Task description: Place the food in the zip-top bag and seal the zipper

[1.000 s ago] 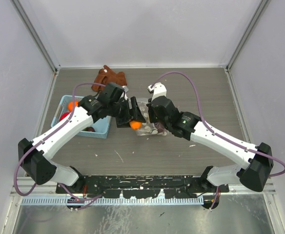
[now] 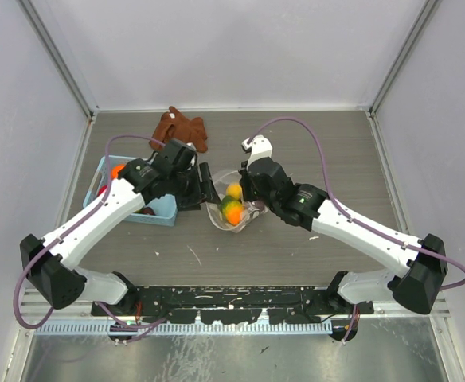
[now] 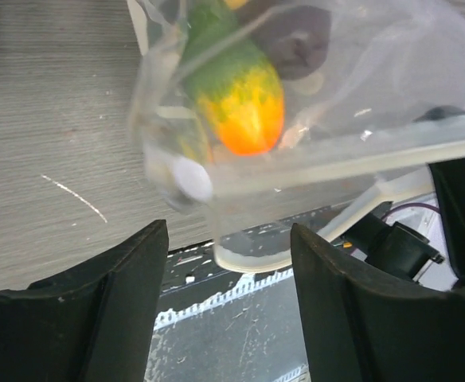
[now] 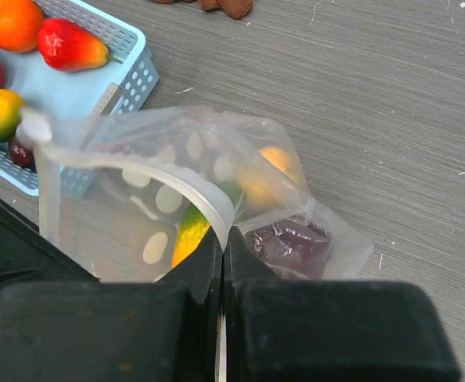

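Observation:
The clear zip bag [image 2: 216,216] sits mid-table with its mouth spread toward the left arm. Inside are a green-and-orange fruit [image 3: 244,107], a yellow-orange round one [image 4: 271,169] and something dark purple [image 4: 292,245]. My right gripper is shut on the bag's white rim [image 4: 189,185], holding that side up. At the opposite side of the mouth, my left gripper stands part open. No food lies between its fingers; the bag's edge shows past them, and it cannot be told whether they touch it.
Left of the bag, a light blue basket [image 2: 166,215] holds several toy fruits, including an orange [image 4: 11,24] and a red pear-shaped one [image 4: 69,45]. A brown cloth thing [image 2: 183,127] lies at the back. The table's right side is clear.
The orange-ended fruit was at the left fingers at the bag's mouth and now lies inside the bag. The left gripper has drawn back slightly left. The right arm has hardly moved.

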